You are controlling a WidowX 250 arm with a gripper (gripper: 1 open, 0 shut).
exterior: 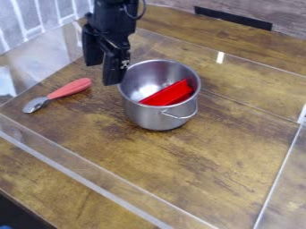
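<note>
My black gripper (pixel 102 67) hangs open over the left part of the table, just left of the steel pot, with nothing seen between its fingers. The steel pot (pixel 162 114) stands near the middle, a red block (pixel 167 94) lying inside it toward the right. A scoop-like utensil with a pink handle (pixel 70 89) and a metal head (pixel 38 104) lies to the left, below and left of the gripper.
The wooden table (pixel 180 179) is clear in front and to the right of the pot. A clear panel or edge runs along the left. A dark slatted piece (pixel 263 11) is at the back right.
</note>
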